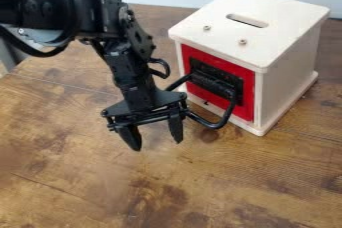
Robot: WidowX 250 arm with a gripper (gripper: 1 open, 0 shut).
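Note:
A black robot arm reaches in from the upper left, and its gripper [154, 132] hangs over the wooden table, fingers pointing down and apart with nothing visible between them. Just right of it stands a pale wooden box [283, 72] with a slot and two small screws on top. Its front has a red panel [201, 55] carrying a black fitting [217, 80]. A black cable or tube loops near that fitting, behind the gripper.
The wooden tabletop [187, 192] is clear in front of the gripper and box. A white surface shows beyond the table's edge at the back and left.

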